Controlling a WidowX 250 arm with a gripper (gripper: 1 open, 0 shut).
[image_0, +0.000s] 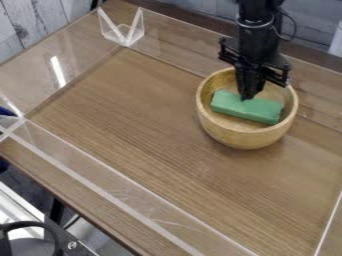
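A wooden bowl (227, 130) sits on the right half of the wooden table, with a green block (247, 110) lying inside it. The black gripper (245, 88) reaches down from the top, its tip low over the back of the bowl just above the block. It looks shut, and whether it touches the block is unclear.
A clear plastic piece (120, 28) stands at the back left. The left and front of the table (134, 170) are bare. A dark edge runs along the left, with black cables at the lower left.
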